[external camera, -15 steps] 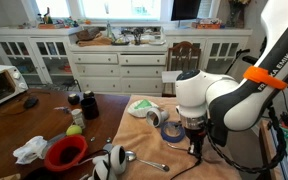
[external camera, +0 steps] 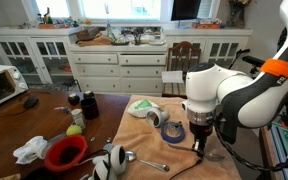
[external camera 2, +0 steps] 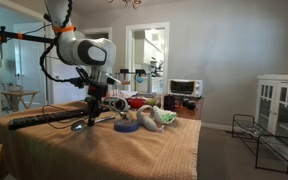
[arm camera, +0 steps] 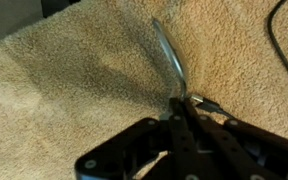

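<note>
In the wrist view a slim metal utensil, seemingly a spoon [arm camera: 169, 50], runs up from between the fingertips of my gripper, which is shut on it. Just beside the fingertips lies the metal-tipped end of a dark cable [arm camera: 212, 106], on or close to the tan cloth [arm camera: 74, 110]. From outside, the gripper [external camera: 214, 138] is low over the near right part of the cloth, and the utensil's shiny end [external camera: 215, 156] shows below it. The other exterior view has the gripper [external camera 2: 91, 118] above the cloth too, with the utensil [external camera 2: 79, 126] beside it.
A blue tape roll [external camera: 172, 133] and a white cup [external camera: 156, 117] lie behind the gripper. To the left are another metal utensil [external camera: 148, 161], a black-and-white object [external camera: 110, 163] and a red bowl [external camera: 65, 152]. Bare cloth [external camera: 134, 136] separates them.
The arm has shifted right in exterior view 1, away from the tape roll, and the utensil's shiny end has come into view beneath the gripper. Things on the table look unmoved.
</note>
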